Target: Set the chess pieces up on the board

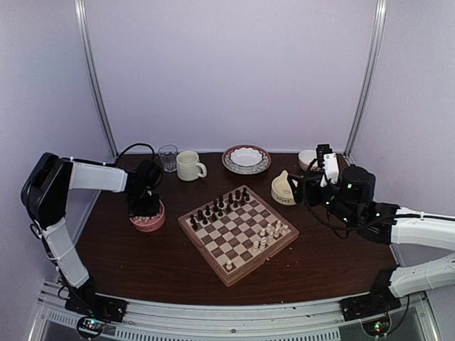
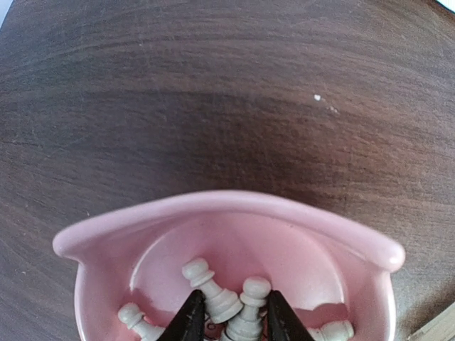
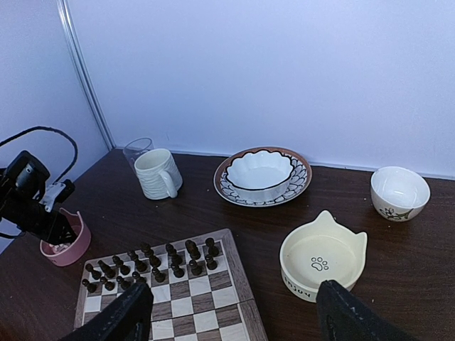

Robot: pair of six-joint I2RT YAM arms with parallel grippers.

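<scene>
My left gripper is down inside the pink bowl (image 2: 263, 213), fingers part open around white chess pieces (image 2: 222, 302) lying in it; whether it grips one I cannot tell. The chessboard (image 1: 220, 270) carries rows of black pieces (image 3: 192, 250) along its far side and several white pieces (image 1: 263, 243) on the near side. My right gripper stands open above the table on the right, facing the board, with nothing between its fingers.
A cat-shaped bowl (image 3: 320, 263), white bowl (image 3: 398, 192), stacked plates (image 1: 246, 167), mug (image 1: 188, 167) and glass (image 1: 168, 158) stand along the back. Bare table lies in front and left of the board.
</scene>
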